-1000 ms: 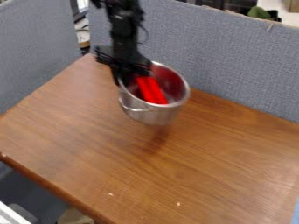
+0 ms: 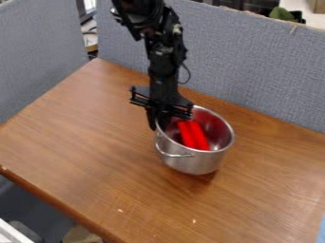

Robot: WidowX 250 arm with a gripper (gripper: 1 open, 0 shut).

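Observation:
A steel pot (image 2: 203, 161) with a side handle stands on the wooden table (image 2: 89, 152) right of centre, with a red object (image 2: 192, 135) inside it. My black gripper (image 2: 165, 114) is at the pot's upper left rim, shut; whether the thin rim is between its fingers cannot be made out.
Grey padded walls (image 2: 254, 76) bound the table at the back and left. The table's left, front and right areas are clear. Its front left edge drops to a dark gap.
The pot and my gripper have moved right and toward the viewer, and lower; the pot now appears more upright on the table.

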